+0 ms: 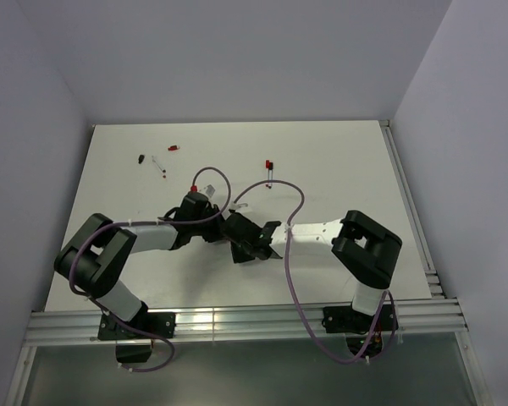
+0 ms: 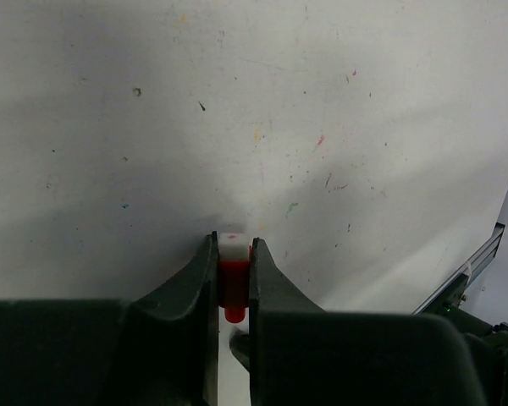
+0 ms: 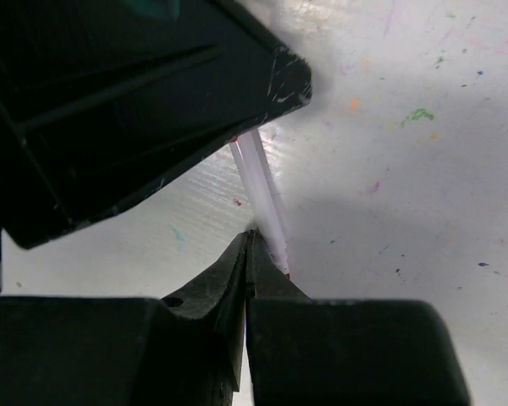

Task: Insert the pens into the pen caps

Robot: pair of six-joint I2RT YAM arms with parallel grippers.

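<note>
My left gripper is shut on a white pen [image 2: 234, 245] with a red part [image 2: 234, 283] between its fingers. In the right wrist view, the pen's white barrel [image 3: 261, 188] slants down from the left gripper's dark finger [image 3: 279, 85], a trace of red at its lower end. That end lies close to my right gripper, which is shut with nothing seen between its fingers; whether they touch the pen cannot be told. A loose red cap [image 1: 173, 148] and a black cap [image 1: 140, 158] rest at the back left, near a white pen [image 1: 158, 166].
Two pens with red and black ends [image 1: 269, 172] lie side by side at the back middle. Both grippers meet close together at the table's centre. The right side of the table [image 1: 356, 169] is clear.
</note>
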